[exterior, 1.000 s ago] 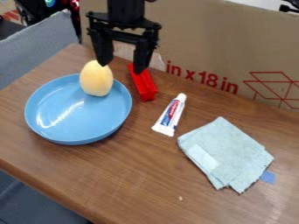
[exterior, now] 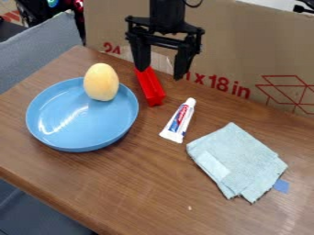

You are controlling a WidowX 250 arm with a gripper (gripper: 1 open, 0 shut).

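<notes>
My black gripper (exterior: pixel 161 61) hangs at the top centre with its two fingers apart and nothing between them, above a red elongated block (exterior: pixel 151 86). A yellow egg-shaped object (exterior: pixel 101 82) rests on the rim area of a blue plate (exterior: pixel 73 124) at the left. Right of the red block lies a white toothpaste tube (exterior: pixel 178 120) with red and blue print. A folded pale blue cloth (exterior: pixel 238 161) lies on the right of the wooden table (exterior: pixel 147 193).
A cardboard box wall (exterior: pixel 258 60) stands along the back. A grey padded surface is at the upper left. The front middle of the table is clear.
My gripper has moved right and slightly down from over the egg-shaped object to over the red block. The objects on the table have not visibly moved.
</notes>
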